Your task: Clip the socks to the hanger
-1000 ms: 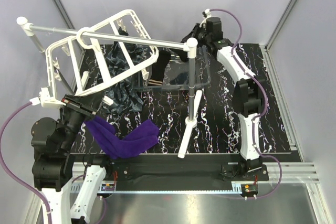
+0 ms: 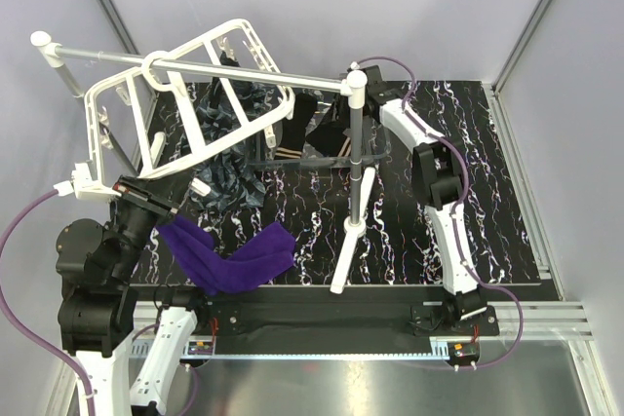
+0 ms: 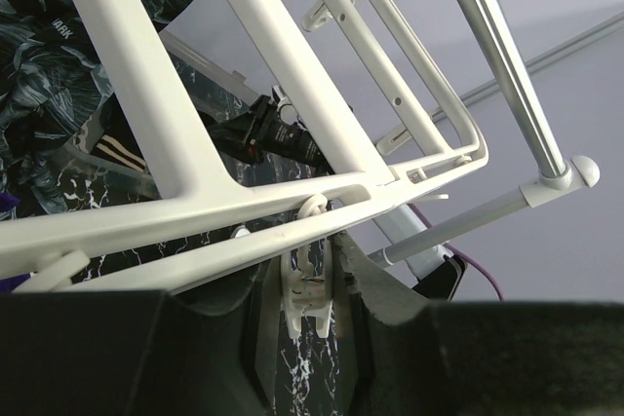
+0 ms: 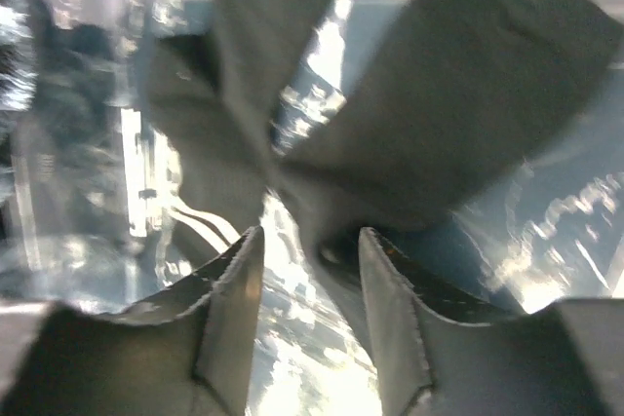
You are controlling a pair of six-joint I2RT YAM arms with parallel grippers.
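My left gripper is shut on a white clip at the near edge of the white hanger (image 2: 192, 143), which hangs tilted under the rail. My right gripper is over the clear bin at the back, fingers apart, above black socks (image 4: 458, 85); the view is blurred, and I cannot tell whether anything is between the fingertips. In the top view, black socks with tan stripes (image 2: 294, 124) lie in the bin, partly hidden by the rack and arm.
Purple socks (image 2: 234, 260) lie on the marble mat at the front left. Dark leaf-patterned fabric (image 2: 229, 187) lies left of the bin. The rack's upright (image 2: 356, 172) stands between the arms. The mat's right part is clear.
My right arm has moved left and down into the bin, where a black sock now shows lower than before. The left arm has stayed in place.
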